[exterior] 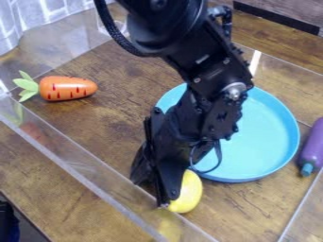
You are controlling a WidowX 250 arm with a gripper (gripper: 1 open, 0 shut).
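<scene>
My black gripper (164, 180) is low at the front of the wooden tray, just left of a yellow lemon-like object (186, 197), partly covering it. Its fingertips are dark and partly hidden, so whether they are open or shut is unclear. Behind the gripper lies a light blue plate (267, 132), partly hidden by the arm.
A toy carrot (66, 89) lies at the upper left. A purple object (313, 144), likely an eggplant, lies at the right edge. Clear plastic walls (89, 170) border the tray. Bare wood is free around the carrot.
</scene>
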